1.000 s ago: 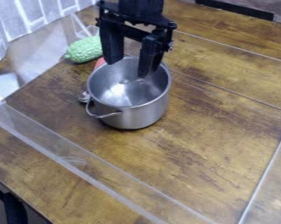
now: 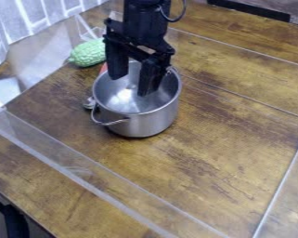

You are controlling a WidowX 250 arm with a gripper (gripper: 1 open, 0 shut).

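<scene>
A steel pot (image 2: 136, 116) with a side handle sits on the wooden table at the centre of the camera view. My black gripper (image 2: 134, 72) points down into the pot's mouth from above, its two fingers apart, one toward the left rim and one toward the right. Nothing clearly shows between the fingers; their tips are at or just inside the rim.
A green corn-like object (image 2: 86, 53) lies behind the pot on the left, with a red object partly hidden beside it. Clear plastic edges line the left side. The wooden table (image 2: 232, 139) is bare to the right and front.
The gripper has moved down toward the pot's interior, and its fingers appear somewhat closer together than before. The pot stays in place.
</scene>
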